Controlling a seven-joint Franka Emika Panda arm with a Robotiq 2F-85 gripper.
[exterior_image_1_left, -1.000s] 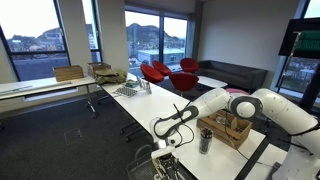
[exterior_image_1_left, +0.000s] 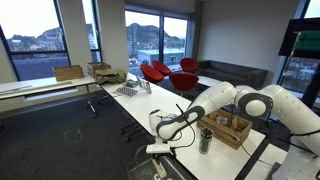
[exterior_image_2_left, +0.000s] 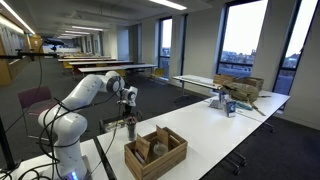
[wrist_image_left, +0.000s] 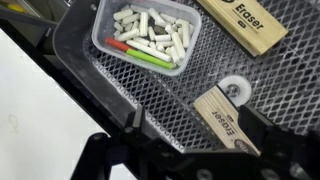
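A small wooden eraser (wrist_image_left: 226, 118) with a dark "Eraser" label lies on a black mesh surface in the wrist view. My gripper stands open above the mesh, with the eraser nearer its right finger and not gripped. Beside that eraser lies a white ring (wrist_image_left: 235, 88). A larger wooden eraser (wrist_image_left: 247, 20) is at the top right. The clear tub (wrist_image_left: 100, 38) at the top holds several chalk pieces, plus a red and a green stick. In exterior view 1 the gripper (exterior_image_1_left: 159, 150) is over the tray at the table's near edge.
On the white table (exterior_image_2_left: 200, 140) stand an open wooden box (exterior_image_2_left: 155, 158) and a dark cup of pens (exterior_image_2_left: 131, 129), both near the arm. Bare tabletop stretches beyond the box. The mesh tray's raised edge (wrist_image_left: 95, 85) borders the white surface.
The table objects stay put.
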